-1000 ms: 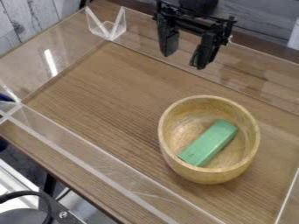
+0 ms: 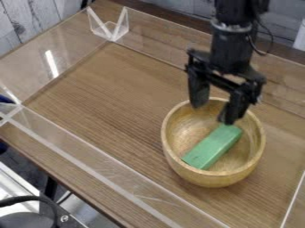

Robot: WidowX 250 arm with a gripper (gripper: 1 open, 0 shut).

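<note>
My gripper (image 2: pixel 224 89) reaches down from the top right and stands open over the back part of a round wooden bowl (image 2: pixel 183 158). A green oblong block (image 2: pixel 212 147) lies on the bowl's floor, slanting from near left to back right, just below and in front of the gripper.
The wooden table (image 2: pixel 95 116) is clear across the middle and left. A small white wire or clear holder (image 2: pixel 107 25) stands at the back left. A dark cable or curved part (image 2: pixel 36 203) shows at the lower left corner, with a dark area beyond the table's left edge.
My gripper has come down and forward from the back of the table to over the bowl. The bowl and green block have not visibly moved.
</note>
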